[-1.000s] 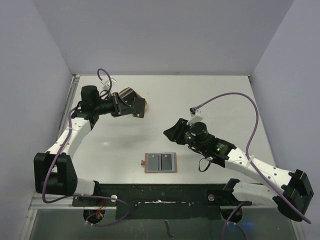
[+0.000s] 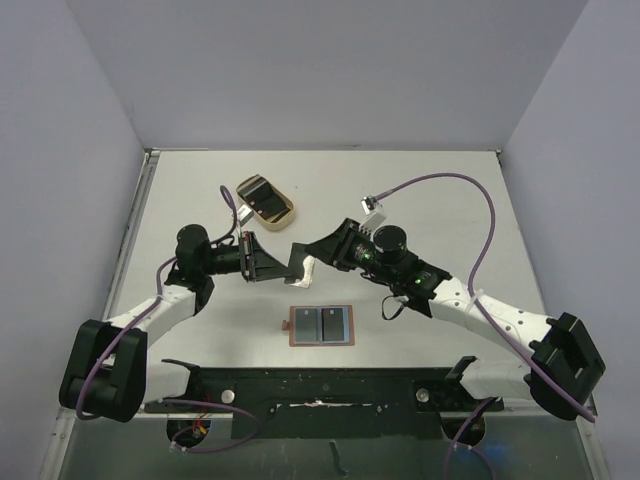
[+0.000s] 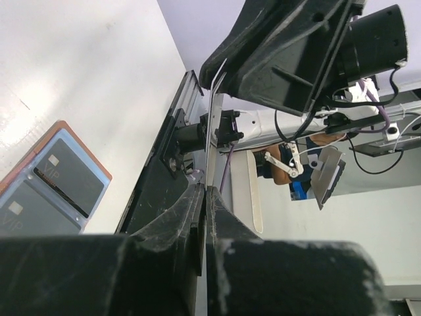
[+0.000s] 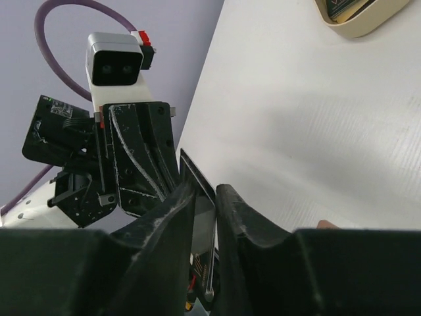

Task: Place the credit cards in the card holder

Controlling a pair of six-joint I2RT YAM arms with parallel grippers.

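Note:
A dark credit card (image 2: 296, 261) is held upright above the table, between both grippers. My left gripper (image 2: 282, 269) is shut on one end of it; in the left wrist view the card (image 3: 210, 148) shows almost edge-on, rising from the closed fingertips. From the other side my right gripper (image 2: 313, 250) reaches the card's far end. Its fingers stand partly open, with the card (image 4: 205, 220) between the fingers in the right wrist view. Below lies the opened card holder (image 2: 321, 340), brown-edged with two grey panels.
A tan box (image 2: 283, 217) with dark cards (image 2: 260, 196) inside stands at the back left. The white table (image 2: 430, 210) is clear at the back right and around the holder. Both arms are close together over the middle.
My left gripper has carried the card from beside the tan box toward the front and right. The right gripper has moved left until it meets the card.

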